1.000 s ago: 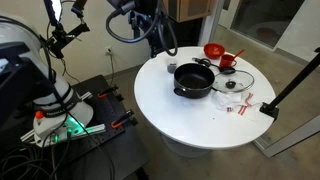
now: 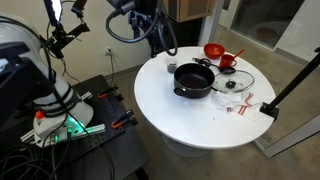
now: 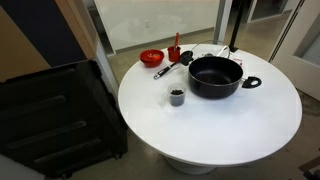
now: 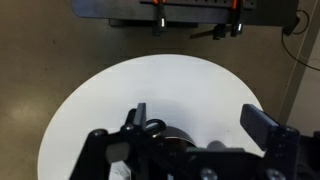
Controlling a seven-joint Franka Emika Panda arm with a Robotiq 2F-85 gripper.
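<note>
My gripper is open in the wrist view, its two dark fingers standing wide apart with only the white table visible between the tips. In exterior view 1 the arm hangs above the table's left side, clear of everything on it. A black pot point(image 3: 214, 76) stands uncovered on the round table, its inside looking dark. Beside it rests a glass lid point(image 2: 234, 80). The small clear cup with dark contents point(image 3: 177, 96) stands apart from the pot. In the wrist view the gripper's body hides part of the pot.
Toward the back of the round white table point(image 3: 230, 140) are a red bowl point(image 3: 152, 57), a red mug point(image 2: 227, 60) and a black ladle point(image 3: 172, 68). A white cloth with red marks point(image 2: 232, 102) lies partly under the lid. The table's front stretch is bare.
</note>
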